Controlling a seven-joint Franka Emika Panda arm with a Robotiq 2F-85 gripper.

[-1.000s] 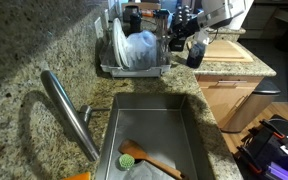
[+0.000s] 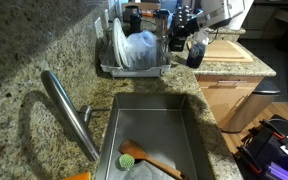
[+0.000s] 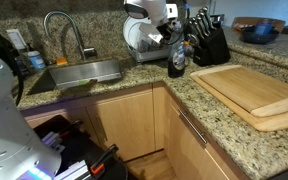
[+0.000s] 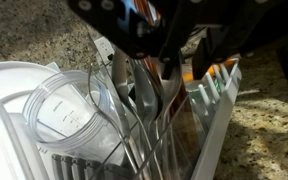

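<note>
Over the right end of the dish rack (image 2: pixel 134 71), by the sink's far end, my gripper (image 2: pixel 176 44) points down. In the wrist view, its dark, blurred fingers fill the top, and the gap between them is hard to make out. Just below are several metal utensils (image 4: pixel 144 95), standing upright in a clear utensil holder (image 4: pixel 199 140). Whether the fingers touch any handle cannot be seen. A clear round container (image 4: pixel 64 105) is to the left of the utensils.
A dark container (image 2: pixel 196 54) stands close to the arm on the counter. Beyond it lies a wooden cutting board (image 3: pixel 249 88), with a knife block (image 3: pixel 210 45) behind. The sink (image 2: pixel 154 125) holds a wooden spoon (image 2: pixel 152 160) and a green scrubber (image 2: pixel 132 149).
</note>
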